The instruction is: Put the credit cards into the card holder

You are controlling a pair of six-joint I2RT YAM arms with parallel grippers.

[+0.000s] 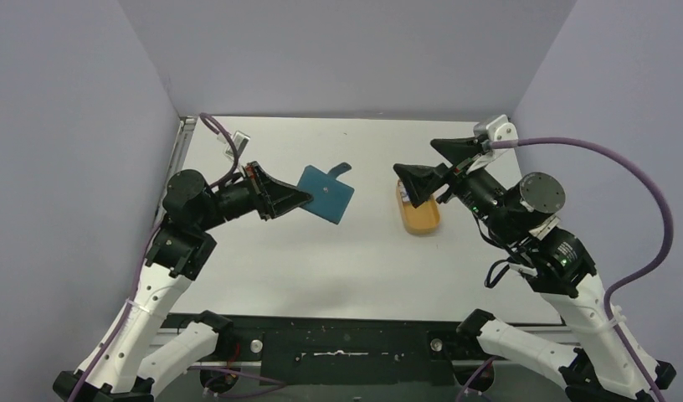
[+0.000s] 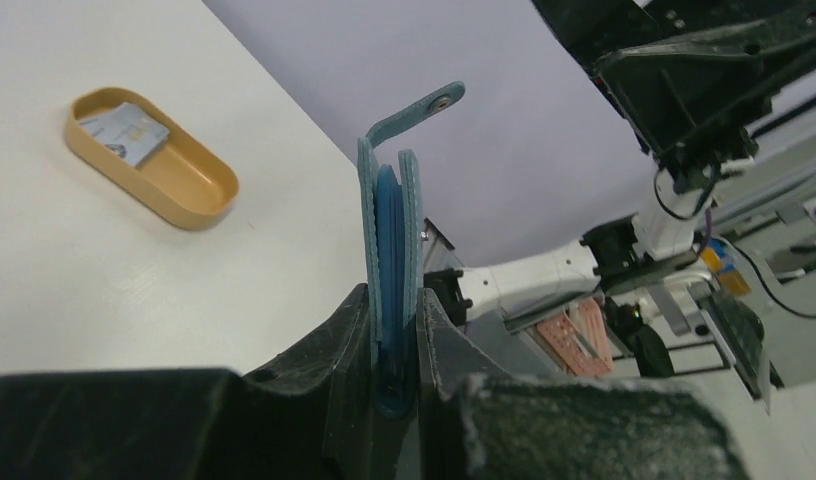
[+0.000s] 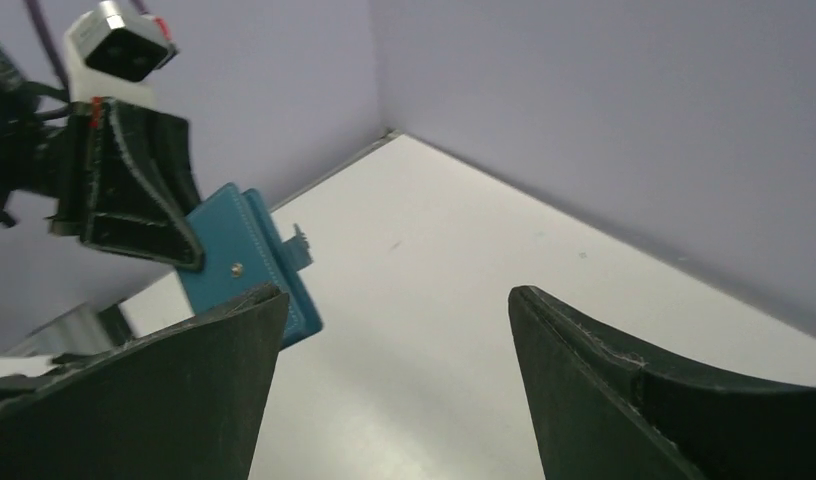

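A teal card holder (image 1: pixel 326 194) with a strap flap is held by my left gripper (image 1: pixel 303 198), shut on its edge; the left wrist view shows it upright between the fingertips. An orange tray (image 1: pixel 419 219) on the right of the table holds grey cards (image 2: pixel 132 130). My right gripper (image 1: pixel 415 186) is over the tray's upper part in the top view, partly hiding it. In the right wrist view its fingers stand apart with nothing seen between them but the table and, beyond, the holder (image 3: pixel 244 250).
The white table (image 1: pixel 321 268) is otherwise clear. Walls bound it at the back and sides.
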